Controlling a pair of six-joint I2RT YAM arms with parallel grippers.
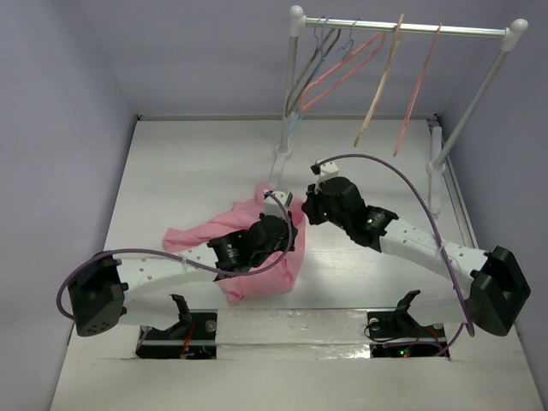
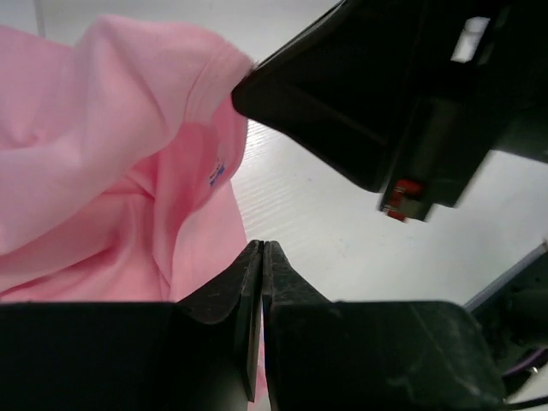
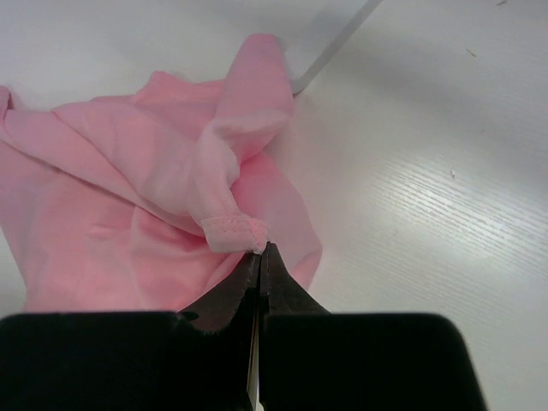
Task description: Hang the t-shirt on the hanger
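Note:
The pink t-shirt (image 1: pixel 265 278) lies crumpled on the white table, left of centre. My right gripper (image 1: pixel 309 211) is shut on a hemmed edge of the t-shirt, lifting it in a fold; the left wrist view also shows this pinch at the tips of the right fingers (image 2: pixel 300 107). Close beside it, over the shirt's right side, is my left gripper (image 1: pixel 294 243). Its fingertips look together, with no cloth visible between them, and the pink fabric (image 2: pixel 205 248) lies beyond. Hangers, among them a pink hanger (image 1: pixel 342 68), hang on the rack's rail (image 1: pixel 411 27).
The white rack's left post (image 1: pixel 281 163) stands just behind the shirt. A yellowish hanger (image 1: pixel 379 81) and another pink hanger (image 1: pixel 418 90) hang above the back right. Bare table (image 1: pixel 342 274) lies right of the shirt. Both grippers are close together.

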